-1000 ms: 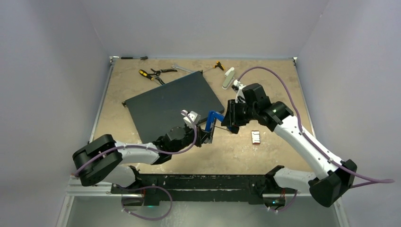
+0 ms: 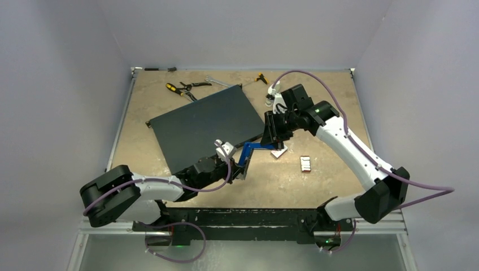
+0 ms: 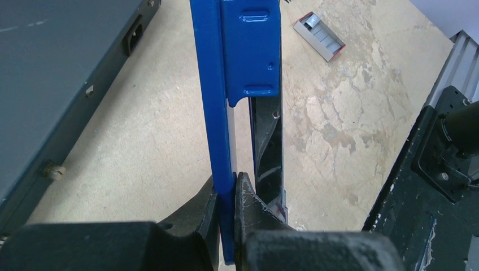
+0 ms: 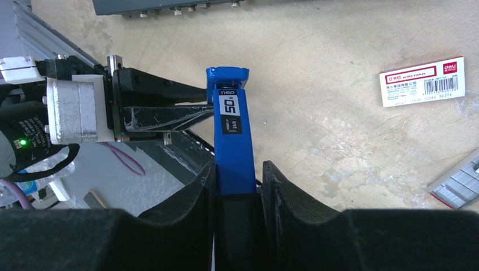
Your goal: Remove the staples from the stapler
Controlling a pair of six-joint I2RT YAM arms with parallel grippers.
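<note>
A blue stapler (image 2: 249, 147) hangs between my two grippers above the table's middle, bent open. My left gripper is shut on a blue arm of the stapler (image 3: 209, 84), with the dark metal rail (image 3: 267, 135) beside it. In the right wrist view my right gripper is around the long blue body (image 4: 233, 147) marked "50"; whether its fingers grip it is unclear. The far end of that body meets the left gripper's fingertips. Staples inside cannot be seen.
A staple box (image 4: 422, 82) and an open tray of staples (image 3: 319, 36) lie on the table to the right. A dark panel (image 2: 206, 124) fills the back left, with pliers (image 2: 178, 90) behind it. The front middle is clear.
The right arm has moved toward the back and slightly left. The left gripper and stapler have shifted a little left and toward the front.
</note>
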